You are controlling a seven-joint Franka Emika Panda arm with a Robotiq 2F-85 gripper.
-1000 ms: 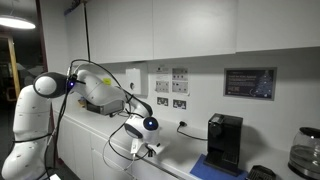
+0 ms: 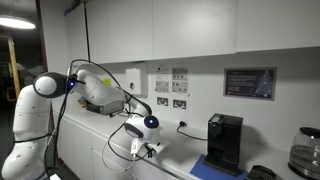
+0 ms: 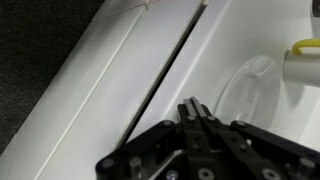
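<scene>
My gripper is shut in the wrist view, with nothing showing between its fingertips. It hangs over a white surface close to a long dark gap that runs diagonally beside white cabinet fronts. To its right lies a pale round plate or lid, partly hidden behind the gripper's body. A white cup with a yellow handle is cut off at the right edge. In the exterior view the gripper points down near the counter's front edge; the fingers are too small to read there.
A black coffee machine stands on a blue mat to the right, with a glass jug farther right. Against the wall is a white dispenser. Dark floor shows beyond the cabinet fronts.
</scene>
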